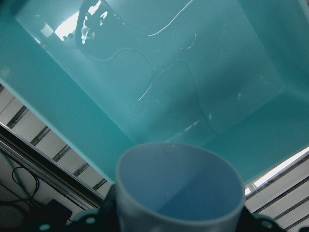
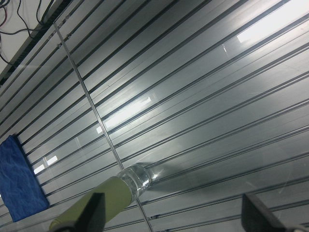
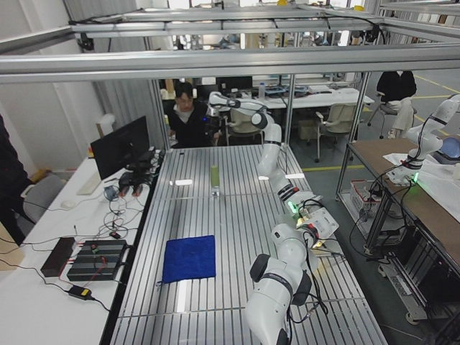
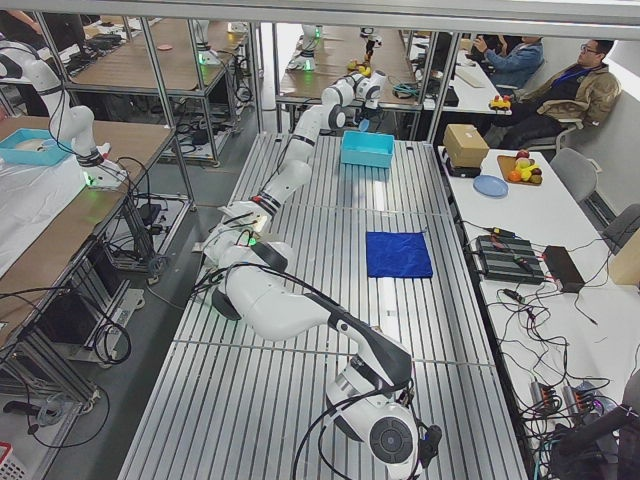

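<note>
A blue cup (image 1: 178, 188) fills the bottom of the left wrist view, held in my left gripper, over a teal bin (image 1: 72, 106) (image 4: 367, 150) with what looks like liquid on its floor. A green bottle with a clear end (image 2: 104, 203) (image 3: 214, 180) lies or stands on the slatted table, below my right gripper, whose fingertips are apart with nothing visible between them. A folded blue cloth (image 3: 188, 259) (image 4: 398, 255) lies flat on the table.
A side desk (image 4: 530, 210) holds a cardboard box, a plate, fruit, power units and cables. The slatted table is mostly clear. People sit beyond its edges.
</note>
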